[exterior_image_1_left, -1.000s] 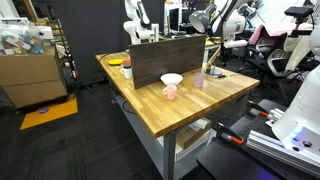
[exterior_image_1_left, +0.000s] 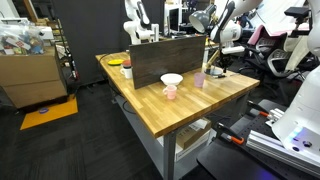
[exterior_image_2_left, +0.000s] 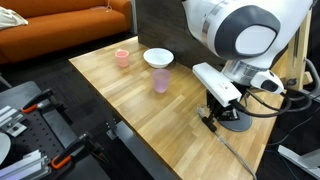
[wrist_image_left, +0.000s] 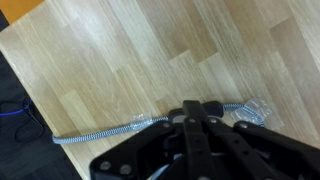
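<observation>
My gripper (exterior_image_2_left: 208, 116) is low over the right part of the wooden table, and its fingers look shut. In the wrist view a thin grey ribbed cord (wrist_image_left: 95, 136) runs across the wood and passes under or between the dark fingertips. Whether it is pinched there cannot be told. Clear plastic pieces (wrist_image_left: 258, 108) show along it. In exterior view 2 a pale strip (exterior_image_2_left: 232, 152), seemingly the same cord, trails from the fingertips toward the table's front right.
A purple cup (exterior_image_2_left: 161, 80), a white bowl (exterior_image_2_left: 158, 57) and a pink cup (exterior_image_2_left: 122, 58) stand left of the arm. An upright dark panel (exterior_image_1_left: 170, 60) rises behind them. Bare wood lies in front of the cups.
In exterior view 1 the arm has come down slightly and shifted toward the left. The cups, bowl and panel have not moved.
</observation>
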